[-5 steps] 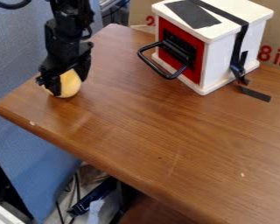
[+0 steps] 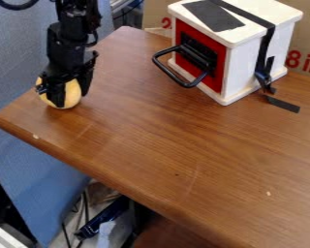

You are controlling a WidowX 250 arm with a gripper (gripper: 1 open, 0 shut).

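Observation:
My black gripper [image 2: 62,85] is at the left end of the table, lowered over a pale yellow rounded object [image 2: 70,99], with fingers around it. Whether it grips the object is hard to tell. At the upper right stands a white box [image 2: 232,24] with a red front [image 2: 207,50], a black handle sticking out, and black tape strips across it.
The wooden table [image 2: 184,155] is clear in its middle and front. Its left edge runs close by the yellow object. A cardboard box [image 2: 300,53] stands behind the white box. Cables and other items lie below the table edge.
The gripper has shifted very slightly down from where it was; the yellow object is almost in the same place.

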